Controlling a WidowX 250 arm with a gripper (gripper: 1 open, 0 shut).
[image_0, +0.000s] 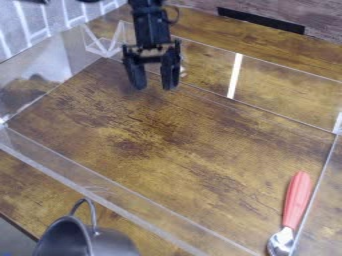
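Observation:
My black gripper (152, 73) hangs at the top middle of the camera view, above the far edge of a wooden surface (160, 150) inside a clear-walled enclosure. It is open. A small white object (182, 72) is partly hidden just behind it; its shape is too small to tell.
A scoop-like utensil with a red handle (298, 200) lies at the right near corner. A metal pot or pitcher (83, 242) stands at the bottom left. The middle of the wooden surface is clear.

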